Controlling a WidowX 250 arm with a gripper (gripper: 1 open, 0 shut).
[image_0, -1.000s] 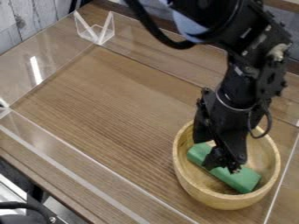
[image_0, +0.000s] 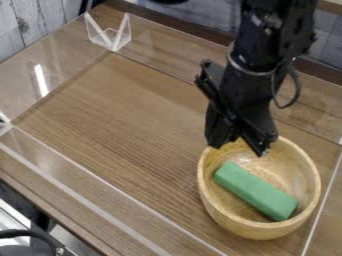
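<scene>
A light wooden bowl (image_0: 214, 200) sits at the lower right of the table, and a green block (image_0: 254, 190) lies inside it, slanting down to the right. My black gripper (image_0: 222, 138) is above the bowl's back left edge, over the block's upper end and apart from it. The fingertips point down and nothing green shows between them; how far apart they stand is hard to tell from this angle.
The wooden table (image_0: 107, 110) is clear across the middle and left. A small clear plastic stand (image_0: 110, 30) is at the back left. Dark cables lie off the table's lower left edge.
My gripper has risen out of the bowl, up and slightly left. The green block remains in the bowl, now in fuller view.
</scene>
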